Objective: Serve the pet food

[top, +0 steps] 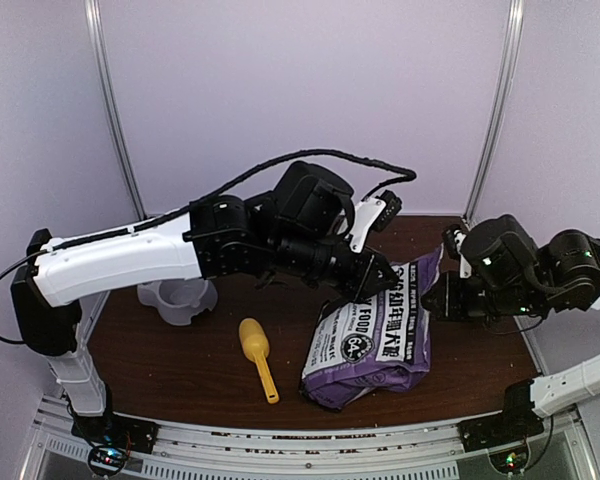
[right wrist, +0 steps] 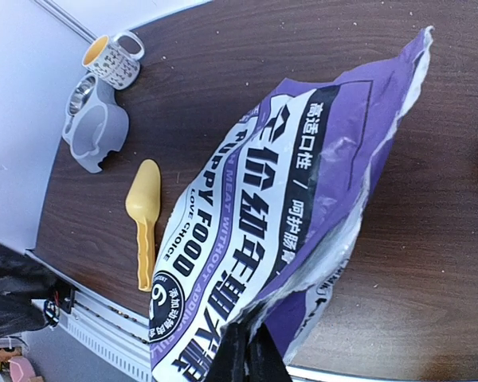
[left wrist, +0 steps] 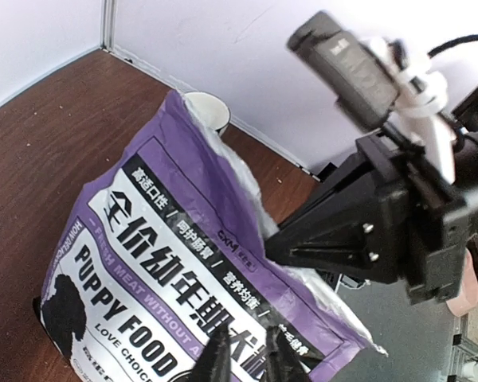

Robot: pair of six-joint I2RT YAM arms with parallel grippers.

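The purple puppy food bag (top: pixel 370 350) leans on the table, its crimped top edge raised. My right gripper (top: pixel 435 295) is shut on that top edge, seen at the bottom of its wrist view. My left gripper (top: pixel 365 280) hangs over the bag's upper part; its fingertips are blurred at the bottom of the left wrist view, and their opening is hard to tell. A yellow scoop (top: pixel 255 355) lies left of the bag. A grey bowl holder (top: pixel 175 305) with a steel bowl (right wrist: pixel 82 95) stands at the left.
A patterned mug (right wrist: pixel 111 68) stands beside the bowl holder. The dark wooden table (top: pixel 150 370) is bare at the front left and right of the bag. Walls enclose the back and sides.
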